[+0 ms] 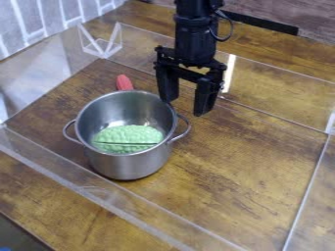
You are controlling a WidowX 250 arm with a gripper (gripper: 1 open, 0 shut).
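A black gripper [186, 90] hangs above the wooden surface, up and to the right of a steel pot, its two fingers open with nothing between them. The steel pot [127, 165] has two handles and holds a green bumpy object [127, 137] with a dark line running along it. A red object [124, 83] lies just behind the pot, partly hidden by it.
Clear plastic walls [311, 199] border the work area. The wooden table [249, 167] is bare to the right of the pot. A white slatted object [26, 20] stands at the back left.
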